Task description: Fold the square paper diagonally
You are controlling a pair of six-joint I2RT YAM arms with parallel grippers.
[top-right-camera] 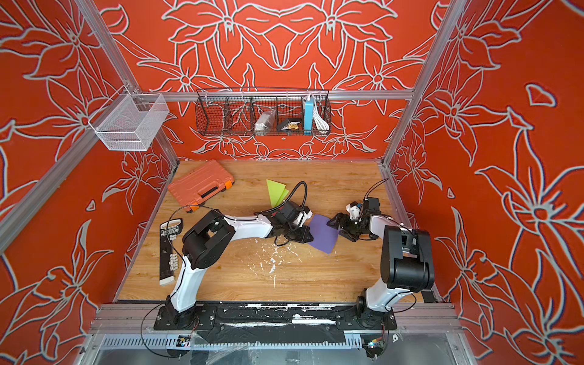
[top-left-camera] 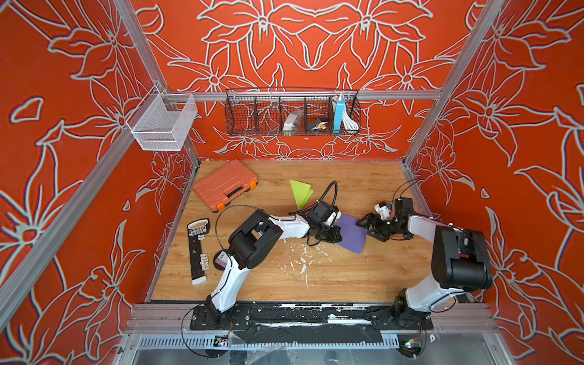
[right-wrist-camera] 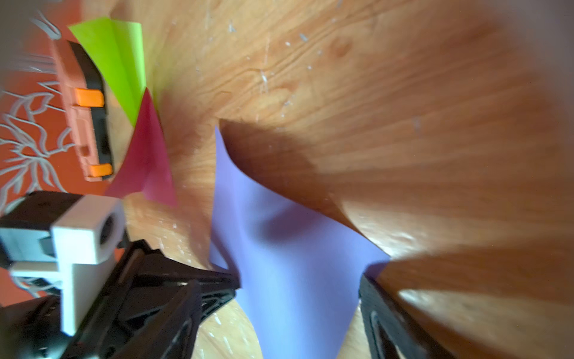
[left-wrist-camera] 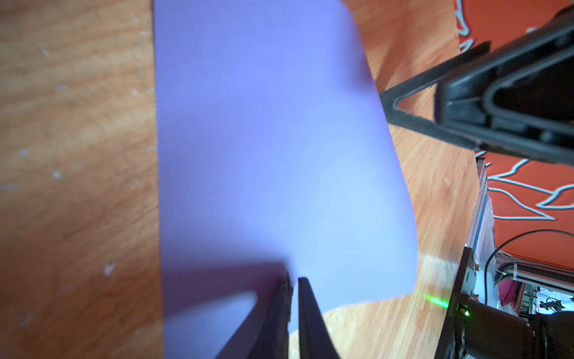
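A purple paper (top-left-camera: pixel 354 240) lies on the table between my grippers; in the right wrist view its far corner (right-wrist-camera: pixel 221 143) rises off the wood and its sides curve. My left gripper is at the paper's surface in the left wrist view, fingertips close together; whether paper is between them is unclear. My right gripper (top-right-camera: pixel 340 225) stands open at the paper's right side, its fingers (right-wrist-camera: pixel 382 317) on either side of part of the sheet in its wrist view.
Folded green (top-left-camera: pixel 299 191) and red (right-wrist-camera: pixel 146 155) papers lie behind. An orange case (top-left-camera: pixel 222 182) is at back left, a black-and-white long item (top-left-camera: pixel 197 255) at left. White worn marks show in the tabletop at the front middle.
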